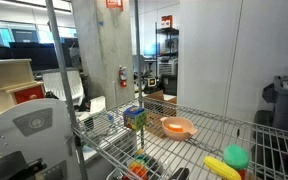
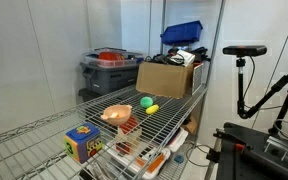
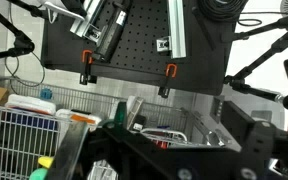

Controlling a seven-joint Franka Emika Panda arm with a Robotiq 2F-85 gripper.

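Observation:
My gripper hangs over the floor beside a black perforated table in the wrist view. Its dark, blurred fingers stand apart, with only background showing in the gap. On the wire shelf (image 2: 44,132) sit a blue-and-yellow box (image 2: 83,142), an orange bowl (image 2: 116,115), a green round thing (image 2: 146,101) and a yellow elongated object (image 2: 152,108). From the other side, the box (image 1: 135,118) stands left of the bowl (image 1: 178,127), while the yellow object (image 1: 222,168) and green thing (image 1: 236,156) lie farther away. Neither exterior view shows the gripper clearly.
Below the upper wire surface lie several colourful items (image 1: 139,166), partly hidden by the wires. Metal posts (image 1: 136,50) rise at the rack's edge. A cardboard box (image 2: 166,78) and grey bins (image 2: 110,76) stand behind. Bare wire surface surrounds the objects.

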